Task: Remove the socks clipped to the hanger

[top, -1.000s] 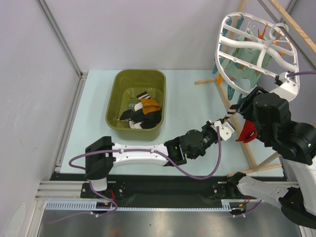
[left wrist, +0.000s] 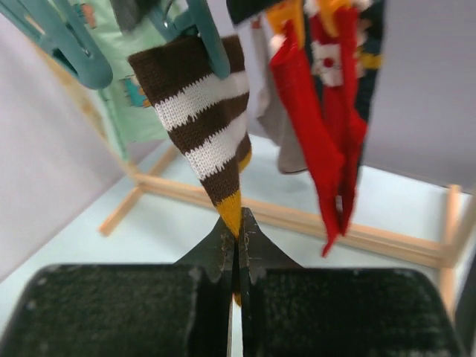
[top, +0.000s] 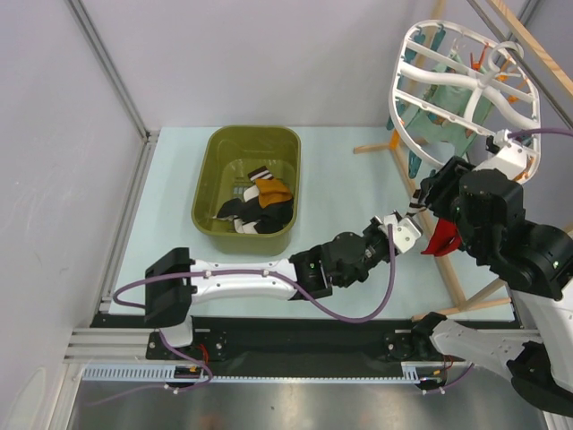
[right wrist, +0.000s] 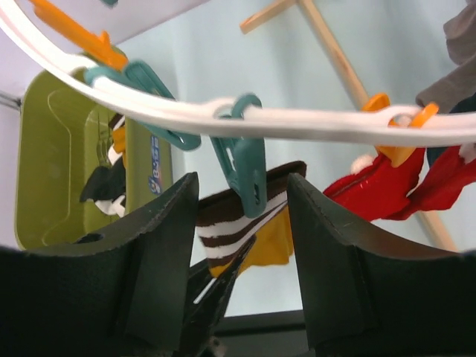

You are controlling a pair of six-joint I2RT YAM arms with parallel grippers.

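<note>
A brown-and-white striped sock (left wrist: 198, 113) with a yellow end hangs from a teal clip (right wrist: 249, 175) on the white hanger (top: 398, 85). My left gripper is shut on the sock's yellow lower end, and the fabric runs taut up to the clips. From the right, my right gripper reaches in, part open, its fingers (right wrist: 172, 223) on either side of that clip with gaps showing. Red socks (left wrist: 316, 126) hang beside the striped one. In the top view the right arm hides most of the striped sock.
An olive bin (top: 204, 170) with several socks (top: 260, 206) inside stands on the left of the table. The hanger's wooden stand (top: 448, 278) and more clips crowd the right side. Mid-table is bare between bin and stand.
My right gripper came left. The left gripper has shifted slightly left, still on the sock's end.
</note>
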